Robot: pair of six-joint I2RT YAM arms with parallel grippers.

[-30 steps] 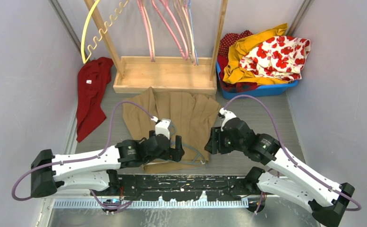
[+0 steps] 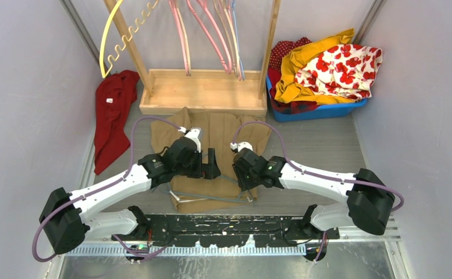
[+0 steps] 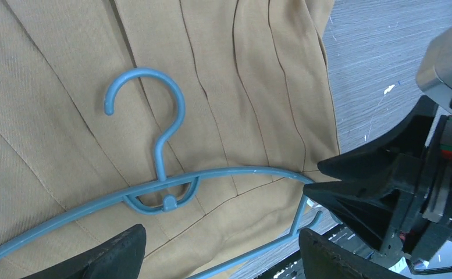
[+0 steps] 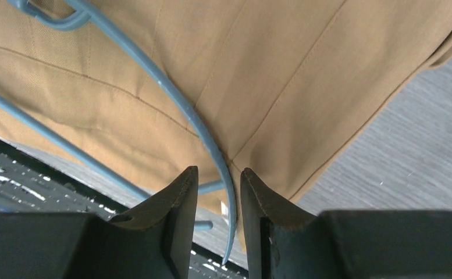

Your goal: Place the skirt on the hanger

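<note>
The tan pleated skirt (image 2: 219,125) lies spread flat on the grey floor. On its lower part rests a blue hanger (image 3: 229,170), its hook (image 3: 180,110) lying on the cloth and its bar near the waist edge. My left gripper (image 2: 205,168) is over the hanger's middle, open and empty. In the right wrist view, my right gripper is partly open. The curved end of the hanger (image 4: 212,145) appears in the gap between its fingers; whether they touch it, I cannot tell.
Behind the skirt stands a wooden rack (image 2: 203,109) with several hangers above it. A blue basket (image 2: 328,113) of clothes sits at back right, and a red garment (image 2: 111,116) lies at left. Both arms are close together over the skirt.
The right gripper has moved left, over the hanger's right end, and its fingers have come closer together. The left gripper has shifted back and slightly left.
</note>
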